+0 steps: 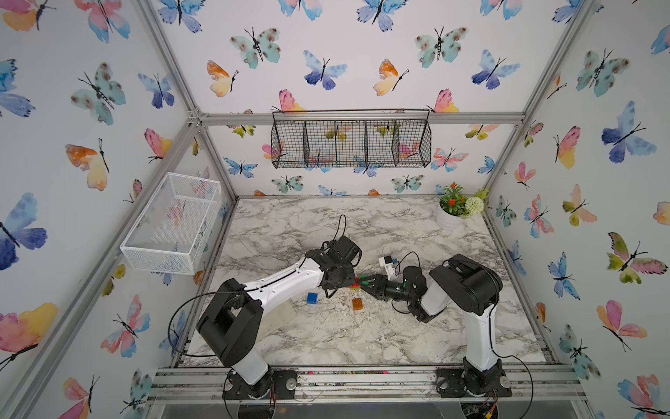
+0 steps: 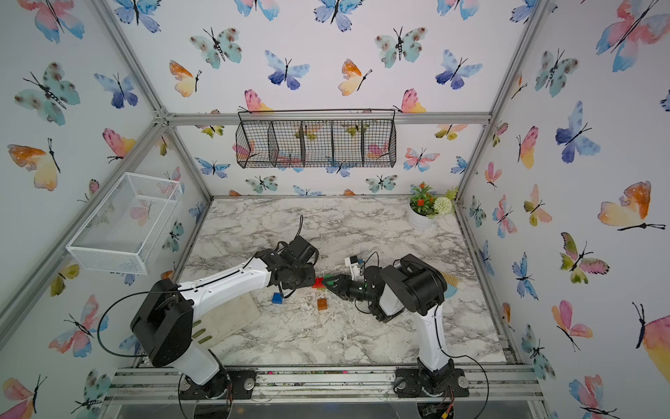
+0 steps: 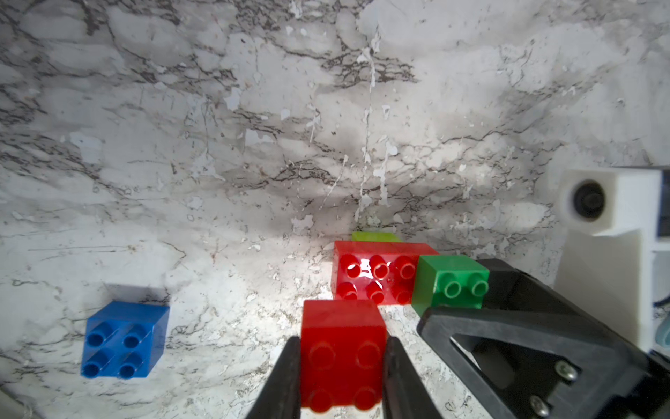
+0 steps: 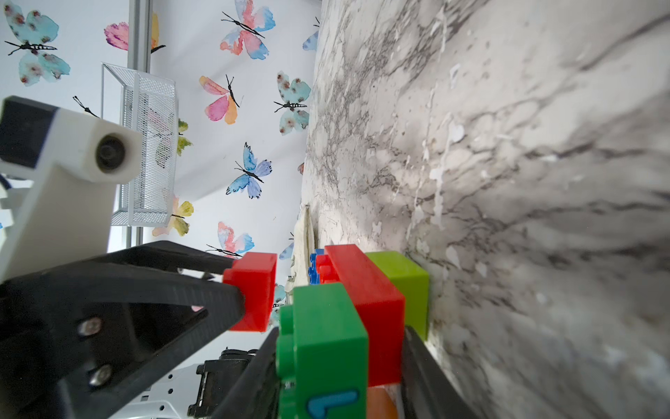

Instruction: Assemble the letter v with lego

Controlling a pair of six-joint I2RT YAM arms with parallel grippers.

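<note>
My left gripper is shut on a small red brick [image 3: 342, 349], studs facing its camera. In the left wrist view this brick hangs just in front of a longer red brick [image 3: 380, 269], partly overlapping it in sight; whether they touch is unclear. A dark green brick [image 3: 452, 282] sits at the long brick's right end, and a lime brick [image 3: 374, 236] shows behind. My right gripper is shut on the green brick [image 4: 328, 342] of this cluster. The right wrist view shows the small red brick [image 4: 257, 286] apart from the green one.
A loose blue brick [image 3: 125, 338] lies left of the cluster, and an orange brick [image 1: 357, 303] lies in front of it. A potted plant [image 1: 452, 209] stands at the back right. Behind the arms the table [image 1: 300, 213] is clear.
</note>
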